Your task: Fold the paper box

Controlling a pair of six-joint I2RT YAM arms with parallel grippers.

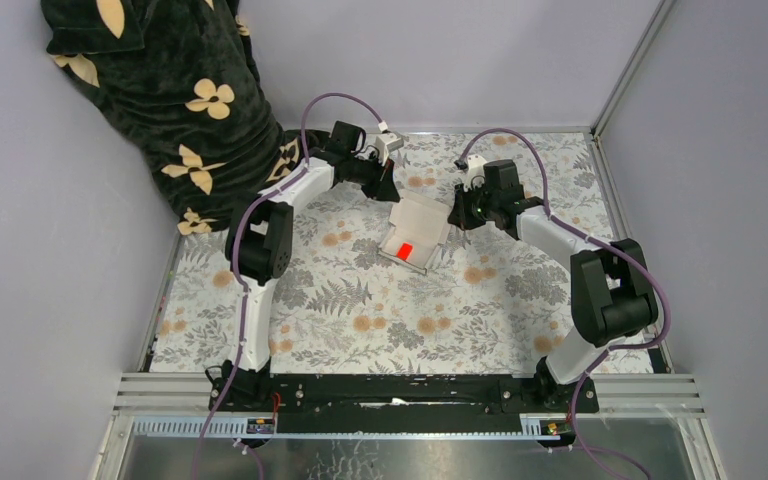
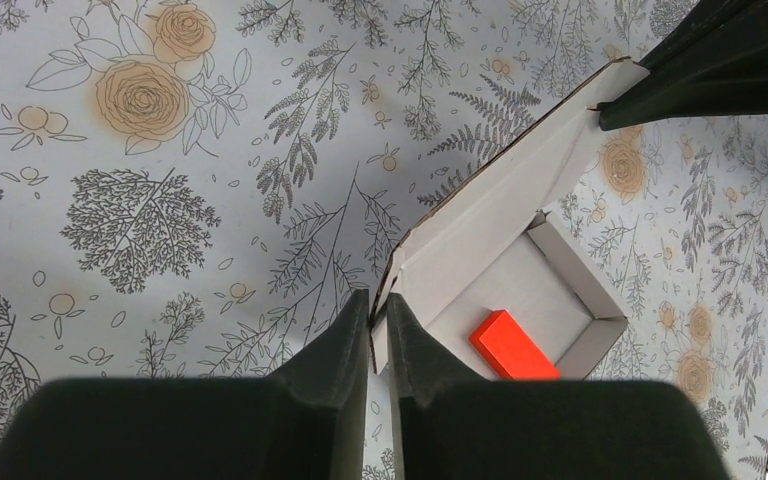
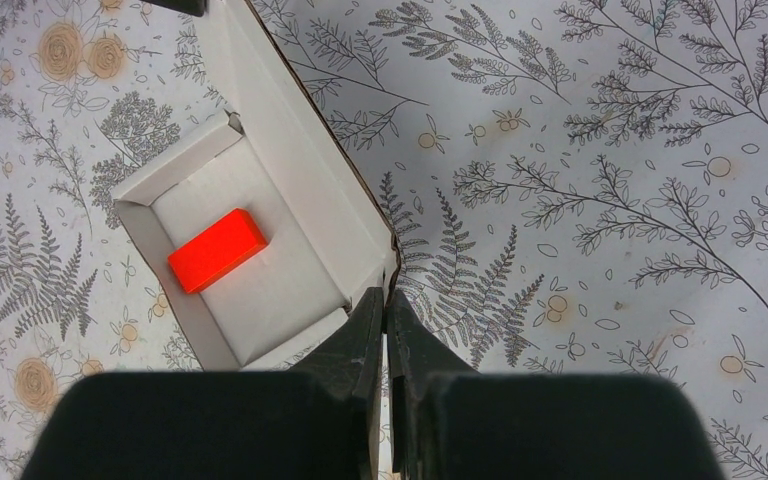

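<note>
The white paper box (image 1: 397, 240) lies on the table with a red block (image 1: 404, 251) inside and its lid flap (image 1: 422, 215) raised along the back. In the left wrist view my left gripper is at one end of that flap's edge (image 2: 490, 190), its fingertips close together on the card. In the right wrist view my right gripper is shut on the other end of the flap (image 3: 300, 170). The block (image 3: 217, 250) rests on the box floor (image 3: 280, 300).
The floral table (image 1: 360, 320) is clear around the box, especially in front. A dark flowered blanket (image 1: 200, 120) lies at the back left, against the wall.
</note>
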